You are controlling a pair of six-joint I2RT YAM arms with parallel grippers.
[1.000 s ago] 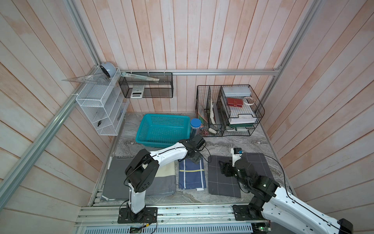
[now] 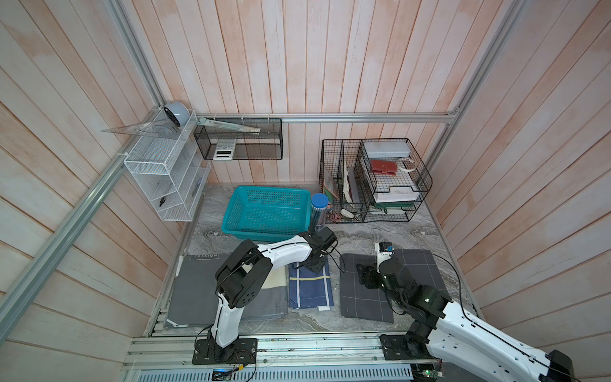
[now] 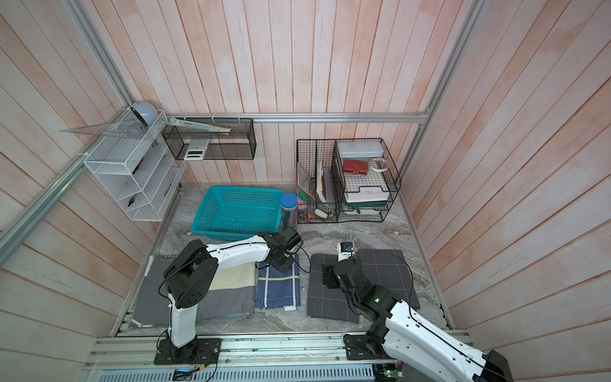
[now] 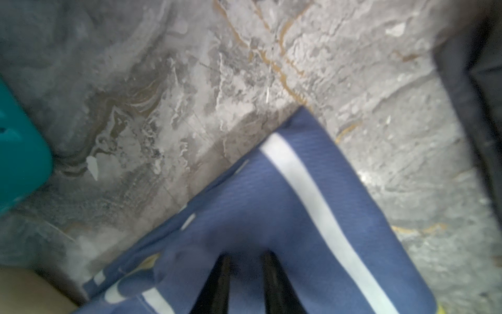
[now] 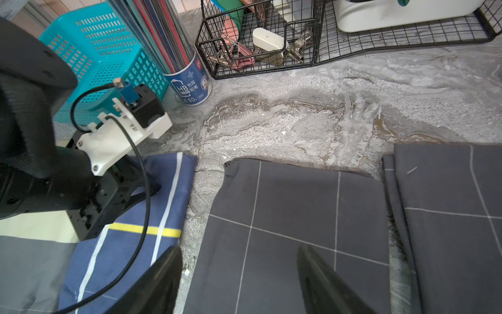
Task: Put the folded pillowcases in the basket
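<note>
The folded blue cloth (image 2: 310,293) with white and yellow stripes lies on the marble surface, just in front of the turquoise basket (image 2: 266,210). My left gripper is low over its back part, fingertips at or just above the fabric, part open; whether they grip any is unclear. In the left wrist view the cloth (image 4: 313,183) has a folded edge along its upper left. My right gripper is open above a dark grey checked cloth (image 5: 287,209), nothing visible between its fingers.
A pencil can (image 2: 319,210) stands at the basket's right. A black wire organiser (image 2: 375,216) is at the back right. Grey cloths (image 2: 203,293) lie left and right of the blue one. Bare marble (image 2: 356,235) shows in front of the organiser.
My left gripper has moved a little toward the front, and the blue cloth has shifted slightly left. The right arm looks almost unchanged.
</note>
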